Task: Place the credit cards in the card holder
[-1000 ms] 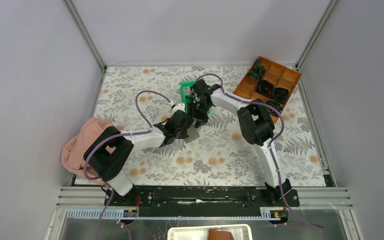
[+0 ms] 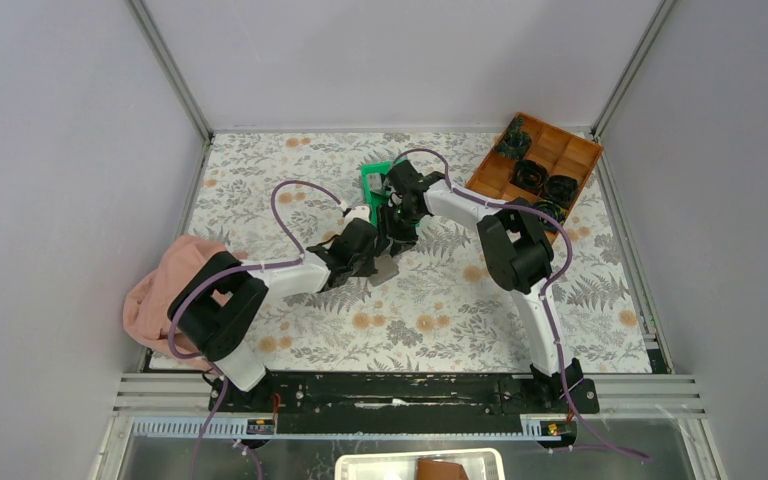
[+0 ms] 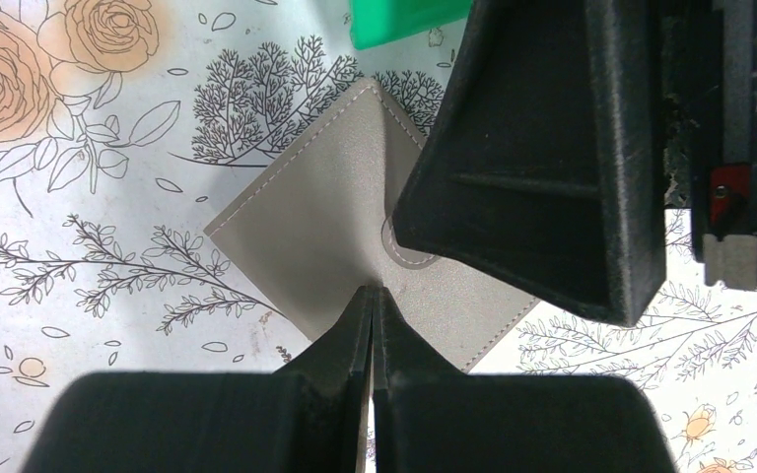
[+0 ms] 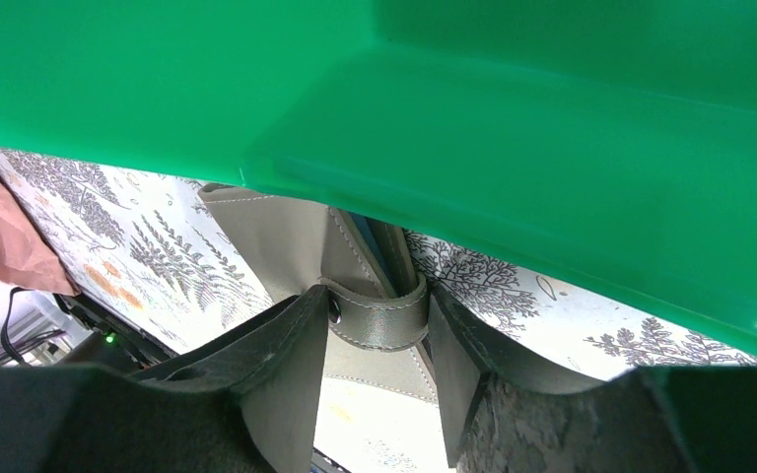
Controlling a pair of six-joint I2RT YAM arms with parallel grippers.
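The grey leather card holder lies on the patterned cloth, tilted relative to the left wrist view. Its strap with a snap shows in the right wrist view, between the fingertips of my right gripper, whose fingers are open around it. A dark blue edge peeks from the holder's opening; I cannot tell whether it is a card. My left gripper is shut, its tips over the holder's lower part, nothing showing between them. From above, both grippers cover much of the holder.
A green tray stands close beside the holder, its wall looming over it in the right wrist view. An orange compartment box with dark coils is at the back right. Pink cloth lies on the left. The front right of the table is clear.
My right arm has shifted very slightly over the last second. The left arm looks almost still, and the card holder remains in the same place.
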